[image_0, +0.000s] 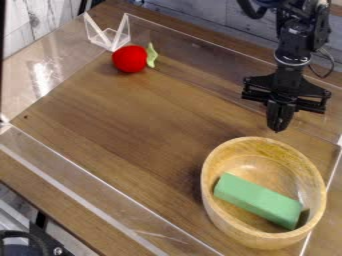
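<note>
The black robot arm with its gripper (278, 110) stands at the upper right, its fingers pointing down just above the wooden table, behind a tan bowl (219, 182). Whether the fingers are open or shut, or hold anything, is too small and dark to tell. The bowl holds a green block (257, 200).
A red ball (130, 59) lies at the upper left, with a small green piece (152, 52) beside it and a white wire stand (107, 32) behind. The middle and left of the wooden table (120, 130) are otherwise clear.
</note>
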